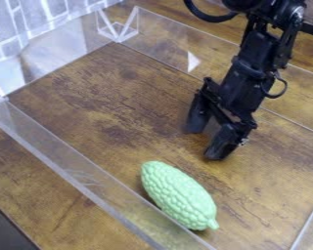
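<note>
A pale green bumpy vegetable, like a bitter melon (178, 195), lies on the wooden floor of a clear-walled enclosure at the lower middle. The black gripper (210, 129) is low over the wood at the right of centre, above and right of the vegetable and apart from it. Its two finger ends point down; nothing is between them.
Clear plastic walls (87, 168) border the brown wooden surface (101, 112). The left and middle of the floor are otherwise bare. A white ribbed object (35, 24) stands outside at the upper left.
</note>
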